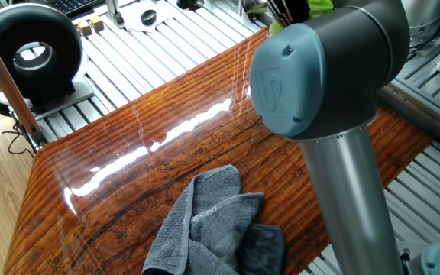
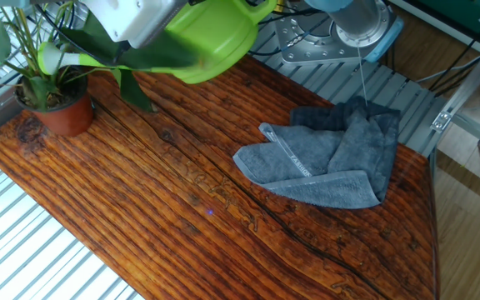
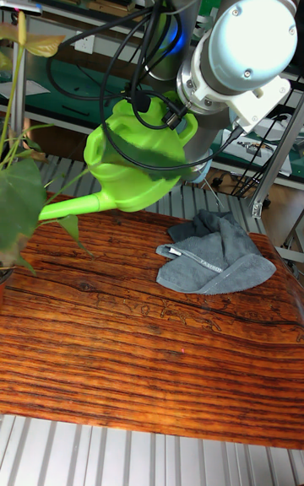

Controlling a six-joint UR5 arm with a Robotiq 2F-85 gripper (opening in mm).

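A bright green watering can hangs under the arm's wrist, off the wooden board. Its spout reaches in among the leaves of a potted plant, with the tip above the brown pot. From the can's clear suspension and its motion with the arm, my gripper is shut on it. The fingers themselves are mostly hidden by cables, the can and the wrist. Only a sliver of green shows behind the arm in the first exterior view. Whether water is flowing cannot be made out.
A crumpled grey towel lies on the board near the robot base. Loose black cables loop round the wrist. A black ring-shaped device stands beyond the board. Much of the board's middle is bare.
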